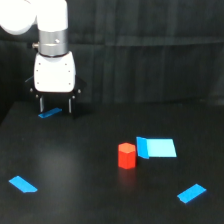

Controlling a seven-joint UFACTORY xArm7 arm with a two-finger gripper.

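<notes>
At the back left, my white gripper [56, 105] points down with its two dark fingers spread apart. Nothing shows between them. A small blue piece [49, 113] lies on the dark table just below and a little left of the middle of the fingers. Whether either fingertip touches it cannot be made out. Right of centre stands a red block [126, 156] with a hexagonal outline. Close to its right are a blue piece [142, 147] and a pale cyan square [161, 148], side by side.
Another blue piece [23, 184] lies at the front left, and one more blue strip [191, 193] at the front right. Bare dark table [75, 165] fills the middle and the left. A dark curtain [150, 50] closes off the back.
</notes>
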